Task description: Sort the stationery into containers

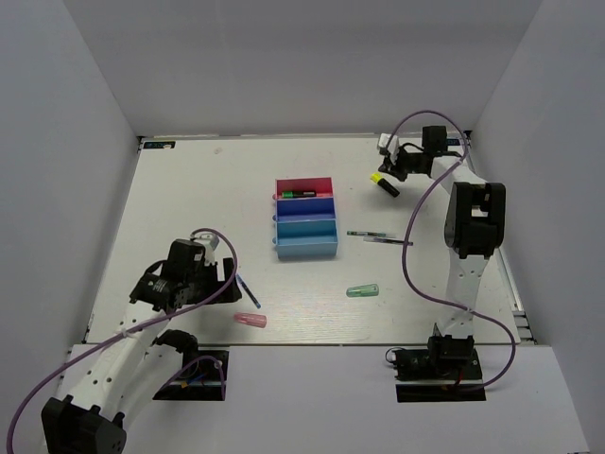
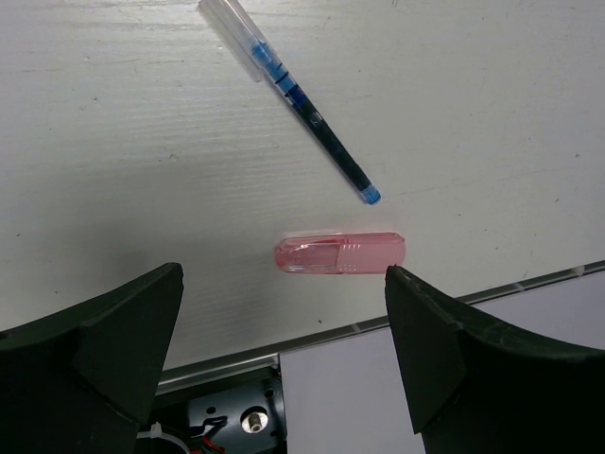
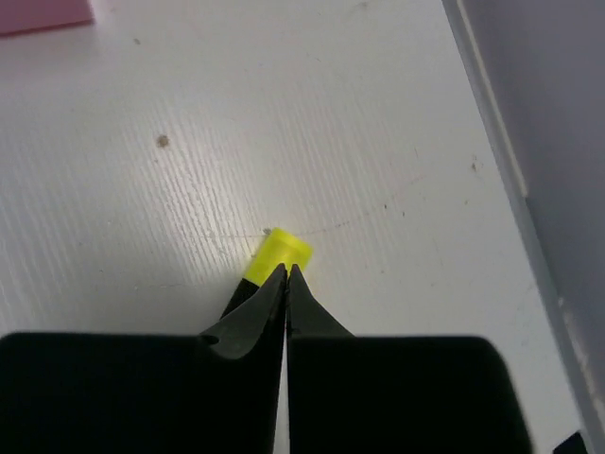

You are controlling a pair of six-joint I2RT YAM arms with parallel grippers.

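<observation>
A yellow-capped black marker (image 1: 385,185) lies right of the three-compartment container (image 1: 305,241), whose pink section holds markers. My right gripper is shut just over that marker (image 3: 276,251), which continues hidden beneath it; nothing shows between the fingers. My left gripper is open above the table's front-left, with a blue pen (image 2: 326,137) and a pink clear item (image 2: 364,253) below it.
Two pens (image 1: 388,241) lie right of the container, and a green clear item (image 1: 362,290) lies toward the front. The back-left table (image 1: 198,180) is clear. Walls border the sides and back.
</observation>
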